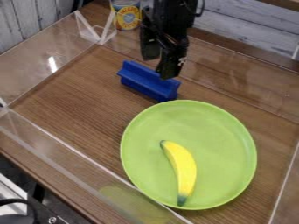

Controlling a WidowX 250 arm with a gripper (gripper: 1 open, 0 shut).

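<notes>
The black gripper (162, 52) hangs at the top centre, just above and behind a blue block (149, 82) with a raised back, which lies on the wooden table. The gripper is open, its two fingers pointing down, apart from the block. A yellow banana (180, 171) lies in a large green plate (222, 140) at the lower centre right.
A can (128, 14) stands at the back left, beside a clear plastic piece. Transparent walls edge the table, with white planks behind. The wooden table (65, 114) is otherwise bare at the left and at the right behind the plate.
</notes>
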